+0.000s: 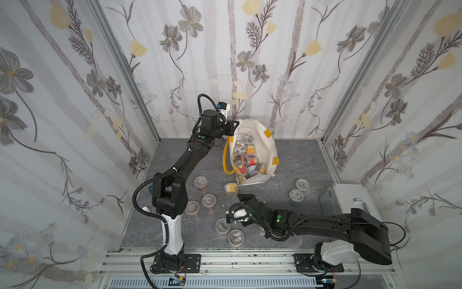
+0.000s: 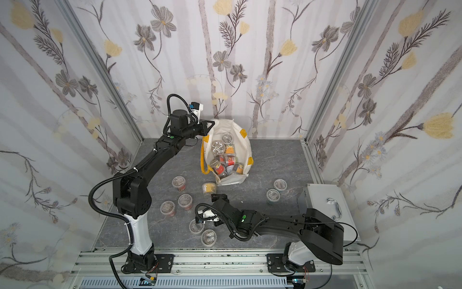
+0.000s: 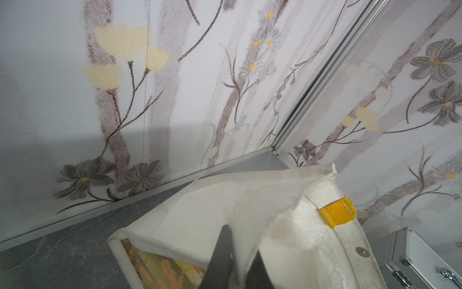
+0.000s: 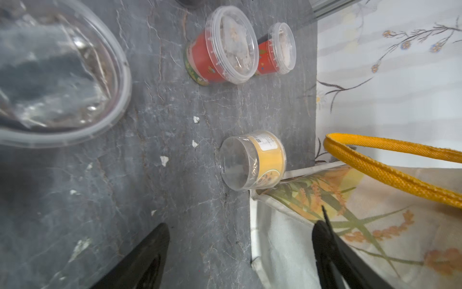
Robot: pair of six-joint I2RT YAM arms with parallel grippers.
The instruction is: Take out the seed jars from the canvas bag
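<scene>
The white canvas bag [image 1: 262, 159] with yellow handles stands at the back, holding several seed jars [image 2: 229, 159]. My left gripper is shut on the bag's upper rim. My right gripper stands open, low over the table in front of the bag, nothing between its fingers. A yellow-labelled jar [image 4: 264, 161] lies on its side just beside the bag. Red-labelled jars [image 4: 207, 57] stand on the table to the left of it, and a large lidded jar [image 4: 53, 72] is close to the right wrist camera.
Two green jars [image 1: 296, 195] stand right of the bag. A white metal box [image 2: 317, 202] is at the right edge of the grey table [image 1: 303, 154]. More jars [image 1: 235, 237] stand near the front edge. The right rear tabletop is clear.
</scene>
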